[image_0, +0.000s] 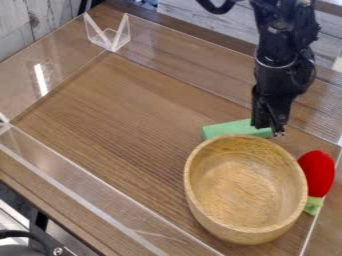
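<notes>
My black gripper (271, 124) hangs from the top right, its tip low over the right end of a mint-green flat object (225, 131), just behind a large wooden bowl (227, 205). It looks shut, with nothing visible between its fingers. The green object lies on the wooden table (120, 120), partly hidden by the bowl.
A red object (315, 175) with a green part lies at the bowl's right. A clear plastic holder (104, 32) is at the back left. The left and middle of the table are clear.
</notes>
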